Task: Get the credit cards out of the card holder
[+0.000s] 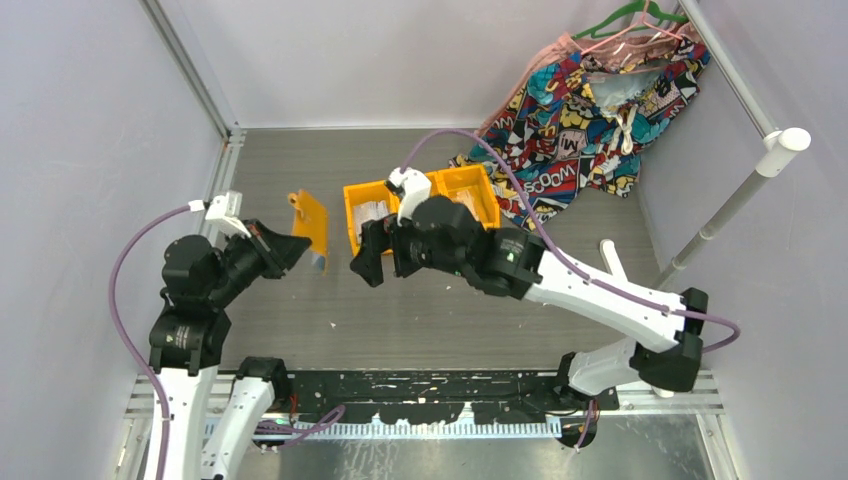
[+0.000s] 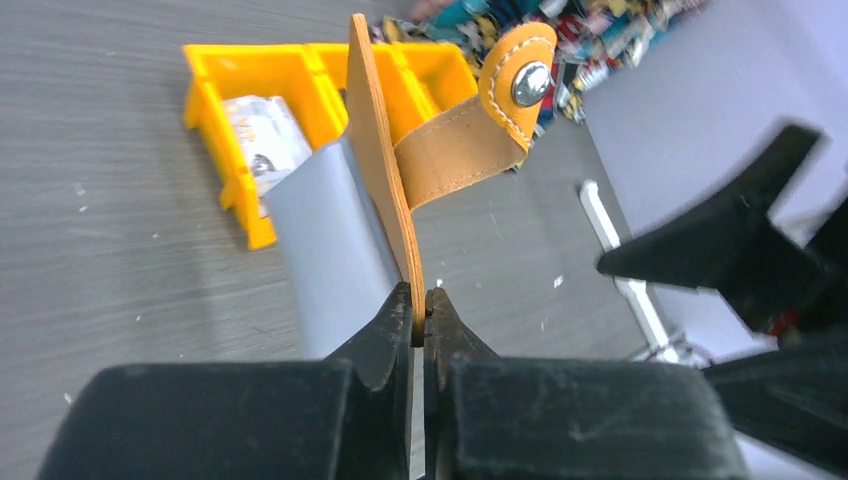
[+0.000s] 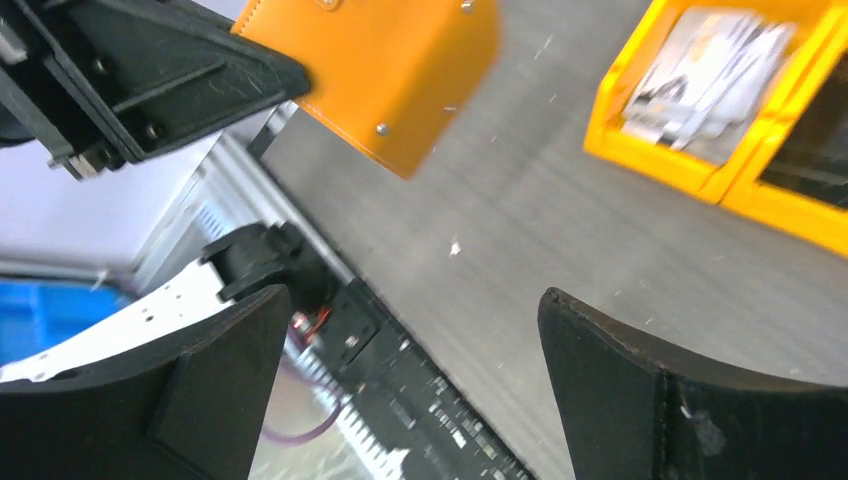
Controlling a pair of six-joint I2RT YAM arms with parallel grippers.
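An orange leather card holder (image 1: 310, 222) with a snap flap stands up from my left gripper (image 1: 292, 258), whose fingers are shut on its edge; in the left wrist view the holder (image 2: 455, 150) shows a pale grey-blue sleeve or insert (image 2: 320, 240) beside the leather. Whether cards are inside cannot be told. My right gripper (image 1: 385, 250) is to the right of the holder, apart from it, open with nothing between its fingers; in the right wrist view the holder (image 3: 400, 80) hangs beyond it at the upper left.
A yellow divided tray (image 1: 470, 185) with white items in it sits behind the right arm. Patterned clothes on hangers (image 1: 600, 130) lie at the back right. A white bar (image 1: 612, 260) lies at the right. The front middle of the table is clear.
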